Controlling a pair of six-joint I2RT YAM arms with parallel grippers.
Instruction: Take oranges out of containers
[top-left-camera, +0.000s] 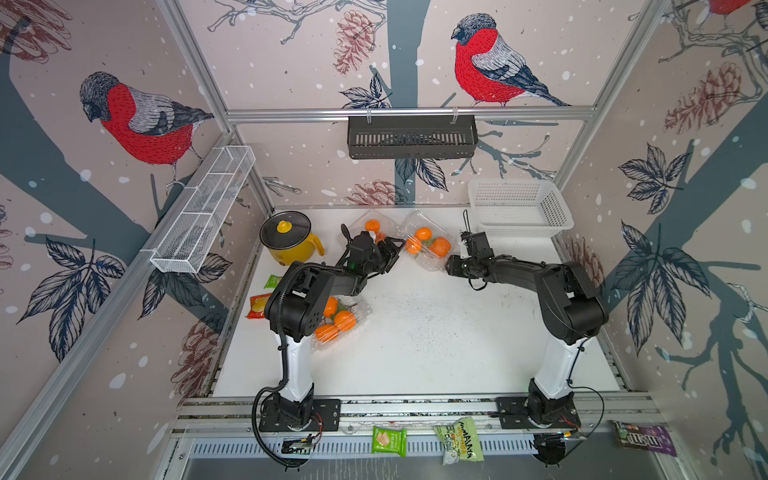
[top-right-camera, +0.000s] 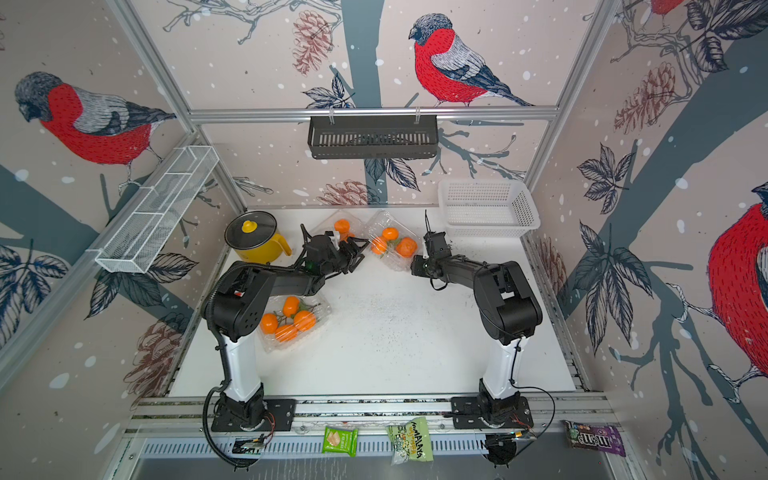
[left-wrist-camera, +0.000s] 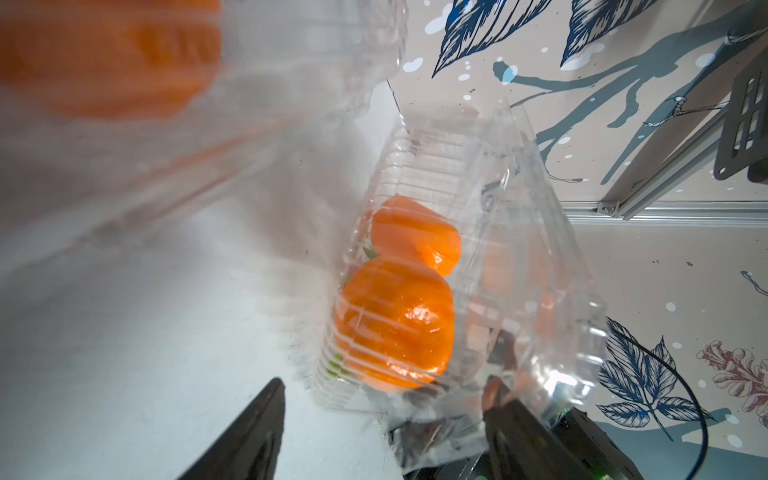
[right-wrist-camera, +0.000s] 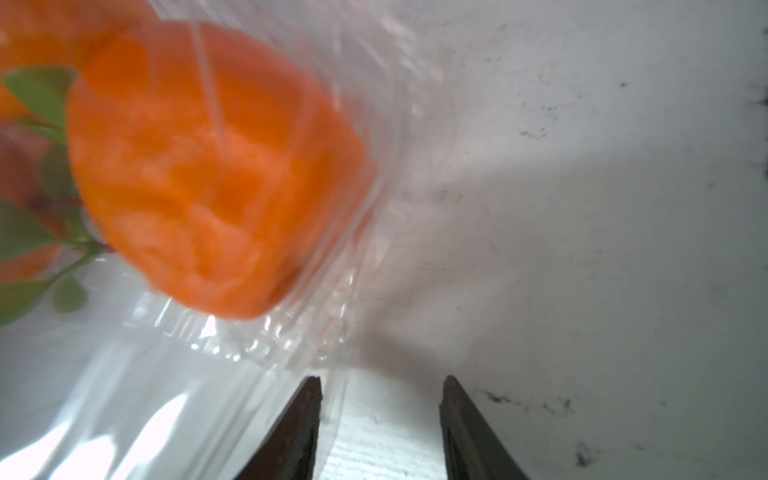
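Observation:
Clear plastic containers with oranges lie at the back middle and front left. My left gripper is open above the table, facing the middle container, whose orange (left-wrist-camera: 393, 312) shows through its ribbed wall. Another orange (left-wrist-camera: 112, 52) in plastic fills the wrist view's upper left. My right gripper is open beside that middle container, its left finger near the clear plastic; a large orange (right-wrist-camera: 216, 168) and leaves are just beyond. The front-left container (top-right-camera: 318, 326) holds several oranges, partly under my left arm.
A white basket (top-left-camera: 520, 209) stands at back right, a yellow pot (top-left-camera: 289, 248) at back left. Small packets (top-left-camera: 257, 304) lie at left. The centre and front right of the table (top-left-camera: 432, 336) are clear.

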